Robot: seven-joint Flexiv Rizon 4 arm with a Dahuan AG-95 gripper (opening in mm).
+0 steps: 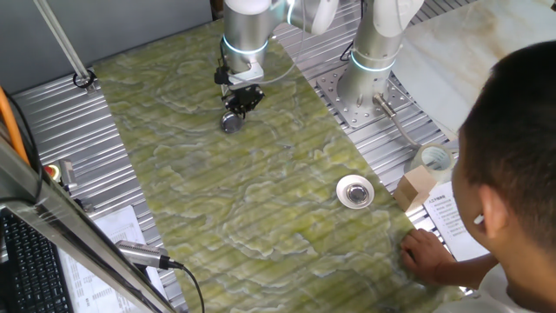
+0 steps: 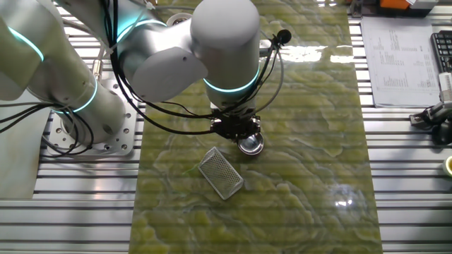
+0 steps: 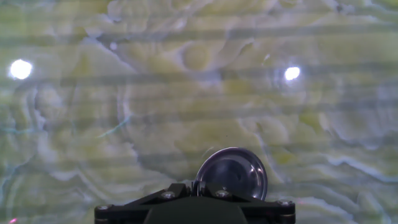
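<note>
A small round metal bowl (image 3: 233, 173) shows at the bottom of the wrist view, its left rim between the fingertips of my gripper. The fingers are nearly together there, shut on that rim. In exterior view 1 the same bowl (image 1: 230, 123) hangs at the tip of the gripper (image 1: 241, 106), over the far part of the green marbled mat. Exterior view 2 has the bowl (image 2: 251, 144) just beyond the dark gripper, whose fingers are hidden by cables and arm. How high the bowl is above the mat, I cannot tell.
A metal grater (image 2: 220, 173) lies flat close to the gripper. Toward the person's side stands a white dish (image 1: 344, 200) with a round metal piece (image 1: 357, 192) in it. A person's hand (image 1: 426, 256) rests at the mat's edge. The mat's middle (image 1: 261, 187) is clear.
</note>
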